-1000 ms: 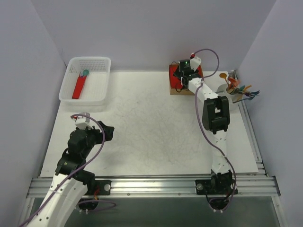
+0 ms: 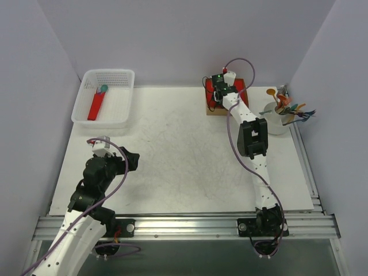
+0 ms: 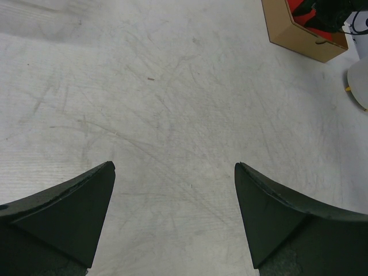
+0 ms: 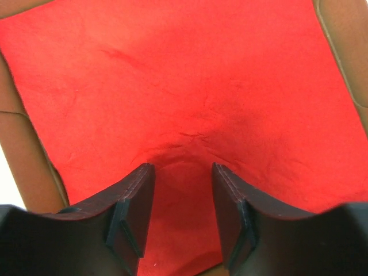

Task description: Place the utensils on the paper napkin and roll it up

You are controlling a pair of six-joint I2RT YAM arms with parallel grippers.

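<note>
Red paper napkins (image 4: pixel 190 75) lie flat in a brown cardboard box (image 2: pixel 216 111) at the back of the table. My right gripper is down over them, its fingers part open, with the top napkin creased just ahead of its fingertips. Whether any paper is pinched between them does not show. Far to the left, my left gripper stands open above bare table, nothing between its fingers. Several utensils (image 2: pixel 284 106) stand in a white round holder (image 2: pixel 276 127) at the right.
In the white basket (image 2: pixel 124 118) at the back left lies a red napkin roll (image 2: pixel 96 106) with a teal-ended utensil (image 2: pixel 103 88) in it. The middle of the white table (image 2: pixel 178 155) is clear. Walls close off the back and sides.
Over the last second my right arm has shifted left, bringing its gripper farther over the napkin box. The left arm stays almost where it was.
</note>
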